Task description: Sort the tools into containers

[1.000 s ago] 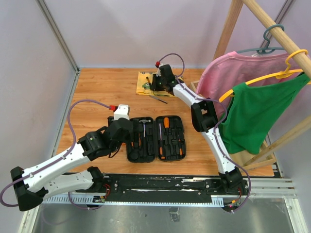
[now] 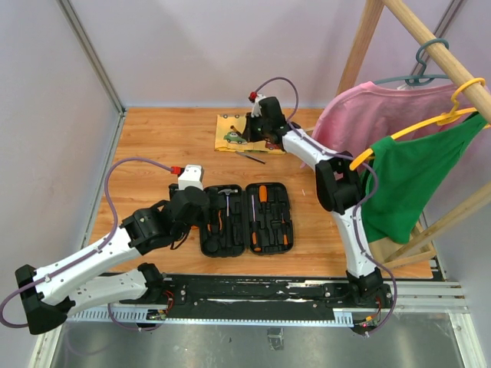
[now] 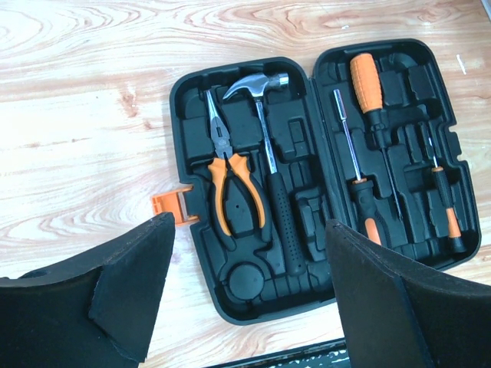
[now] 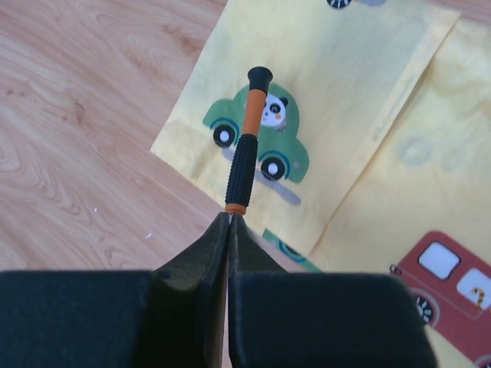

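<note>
An open black tool case (image 2: 268, 185) lies at the table's front middle. In the left wrist view its left half holds pliers (image 3: 227, 172) and a hammer (image 3: 282, 211); screwdrivers, including an orange-handled one (image 3: 367, 83), fill the right half. My left gripper stands open above the left half, nothing between its fingers. Over the cloth at the back, my right gripper is shut at the end of an orange-and-black screwdriver handle (image 4: 242, 169). The thin shaft is hidden by the fingertips, and the handle points away from them.
A yellow printed cloth (image 2: 229, 142) lies at the back. In front of it is a thin dark tool (image 2: 251, 157). A wooden rack with a pink garment (image 2: 376, 115) and a green one (image 2: 406, 184) stands right of my right arm. The table's left side is bare.
My right gripper has shifted slightly back and to the right over the cloth, and the screwdriver has turned with it. The left arm and the case look still.
</note>
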